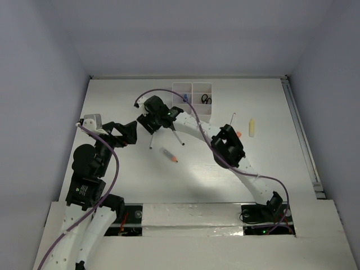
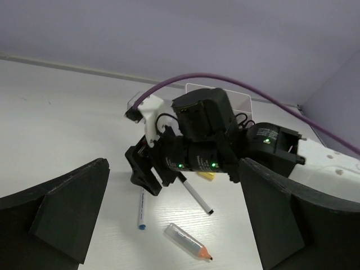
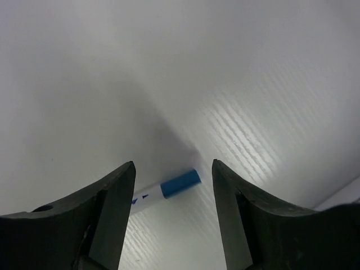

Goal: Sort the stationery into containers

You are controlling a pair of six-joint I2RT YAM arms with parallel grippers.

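My right gripper (image 1: pixel 148 127) is low over a white pen with a blue cap (image 3: pixel 180 183), its fingers part open either side of it in the right wrist view. A black-capped marker (image 2: pixel 195 196) and a clear orange-tipped marker (image 2: pixel 185 241) lie nearby. My left gripper stands open, nothing between its fingers, at the left of the table. The compartment container (image 1: pixel 201 86) at the back holds scissors (image 1: pixel 206 99) and a blue item (image 1: pixel 185 98).
A yellow stick (image 1: pixel 251 127), an orange item (image 1: pixel 238 134) and a thin item (image 1: pixel 232 118) lie on the right. The front middle of the table is clear.
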